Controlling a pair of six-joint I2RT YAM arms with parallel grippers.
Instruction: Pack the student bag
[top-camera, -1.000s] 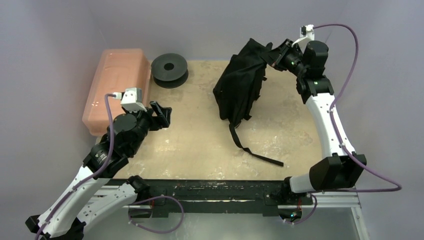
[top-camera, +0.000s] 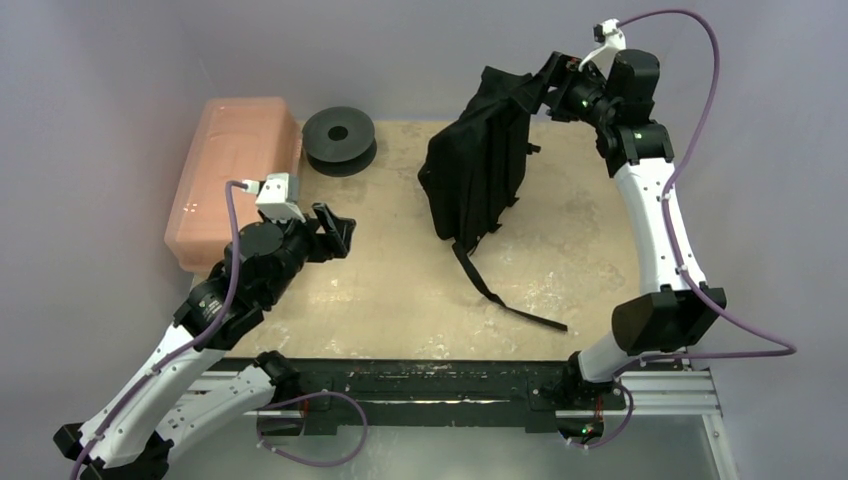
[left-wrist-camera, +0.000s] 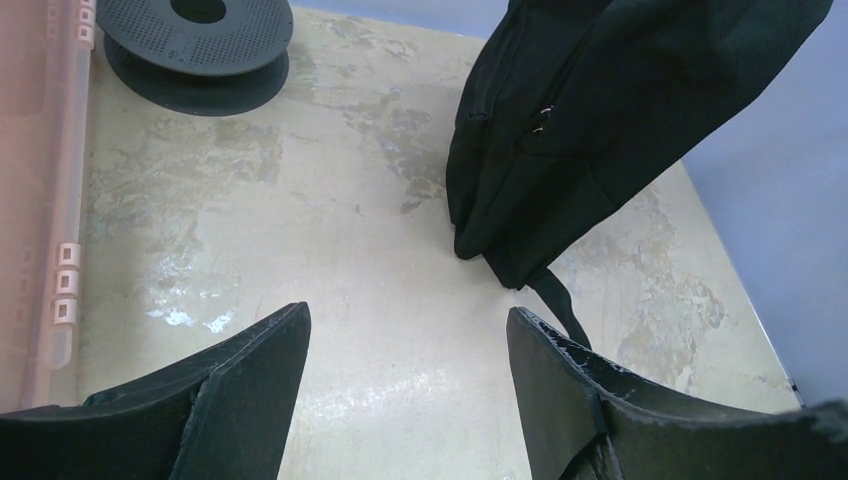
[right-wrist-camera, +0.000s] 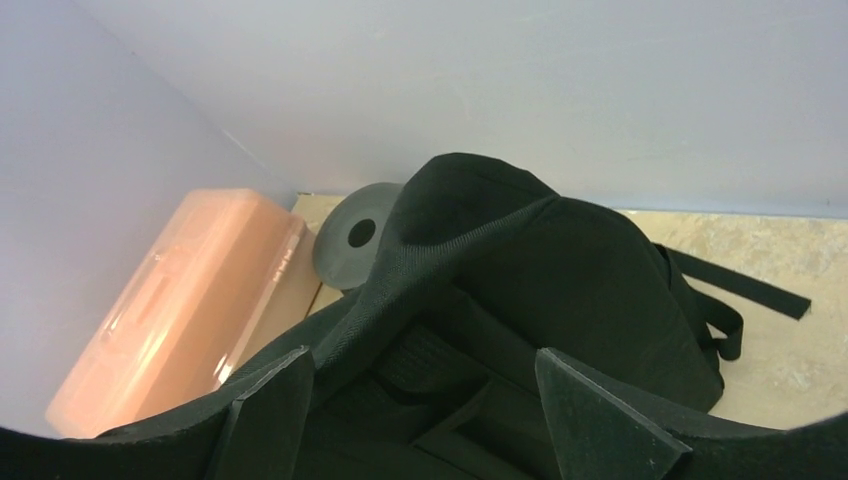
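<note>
A black backpack (top-camera: 470, 170) (left-wrist-camera: 600, 120) (right-wrist-camera: 560, 280) stands upright on the right half of the table, its strap (top-camera: 510, 305) trailing toward the front. My right gripper (top-camera: 535, 90) is open at the bag's upper end; in the right wrist view the black fabric fills the space below and between its fingers. My left gripper (top-camera: 335, 230) hangs open over the left of the table, apart from the bag, with nothing between its fingers.
A pink translucent box (top-camera: 225, 150) sits along the left edge, a dark spool (top-camera: 340, 150) beside it at the back. Walls close in the back and sides. The middle and front of the table (top-camera: 390, 290) are mostly clear.
The right arm has risen toward the back, and the bag's top has shifted up and slightly left. My left gripper has moved slightly to the right.
</note>
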